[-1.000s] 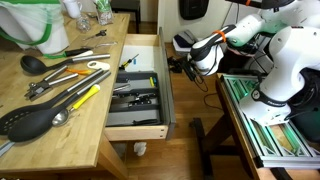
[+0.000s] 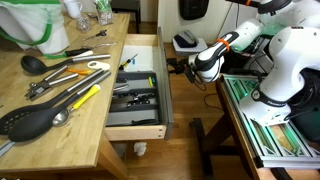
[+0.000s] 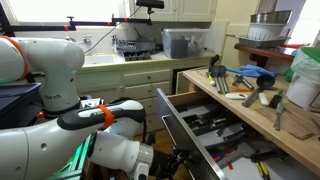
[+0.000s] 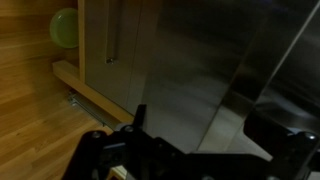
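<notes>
An open drawer (image 2: 136, 116) extends from under the wooden counter, holding dark utensils in grey organizer trays (image 2: 134, 98). My gripper (image 2: 180, 67) is low on the outer side of the drawer, close to its front panel (image 2: 165, 80). In the wrist view, the open gripper faces a smooth grey panel, and nothing shows between its fingers. Whether a fingertip touches the panel, I cannot tell. The second exterior view has the dark gripper (image 3: 172, 163) partly hidden beside the drawer front (image 3: 185, 140).
On the counter (image 2: 75, 145) lie several utensils, including a black slotted spoon (image 2: 35, 124) and a yellow-handled tool (image 2: 84, 97). A small white object (image 2: 140, 148) is on the wooden floor. The drawer wall and counter edge bound the space near the arm.
The forearm has shifted slightly left and down in the first exterior view, while the gripper stays near the drawer front. The drawer has slid slightly left, inward under the counter, with the utensils in it.
</notes>
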